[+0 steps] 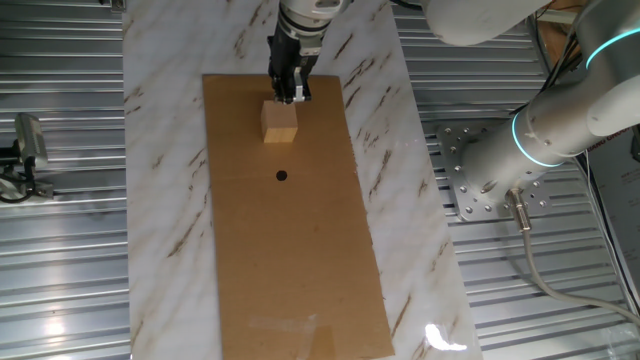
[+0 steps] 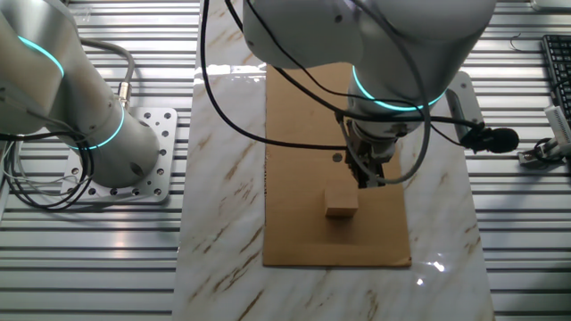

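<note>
A light wooden block [image 1: 279,122] rests on a brown cardboard sheet [image 1: 290,250], near its far end in exterior view 1. In exterior view 2 the same block [image 2: 341,201] shows below the arm. My gripper [image 1: 293,99] points down at the block's upper right edge in the first view. From the other side, the gripper [image 2: 370,181] appears beside the block's upper right corner, partly covered by a looping cable. Whether the fingers touch the block is unclear, and their spacing is too small and dark to read. The block sits flat.
A black dot [image 1: 281,175] marks the cardboard close to the block. Around the sheet lies a marble-patterned table top [image 1: 165,200], clear on both sides. The robot's base [image 1: 500,170] is bolted to the ribbed metal surface at right. Cables [image 2: 268,141] hang round the arm.
</note>
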